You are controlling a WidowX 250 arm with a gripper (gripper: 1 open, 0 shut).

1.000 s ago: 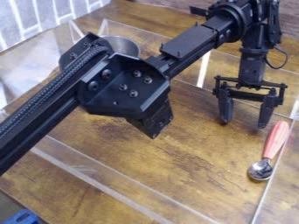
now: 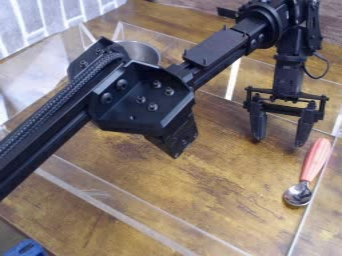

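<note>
My gripper [image 2: 281, 134] hangs low over the wooden table at the right, its two black fingers apart and pointing down, nothing visible between them. Just in front of it and to the right lies a spoon with a red handle [image 2: 315, 160] and a metal bowl [image 2: 297, 194] toward the front.
Clear plastic panels or strips edge the wooden table [image 2: 147, 200]. A metal round object [image 2: 134, 54] at the back left is mostly hidden behind my arm. A blue object [image 2: 19, 246] shows at the bottom left corner. The middle front is clear.
</note>
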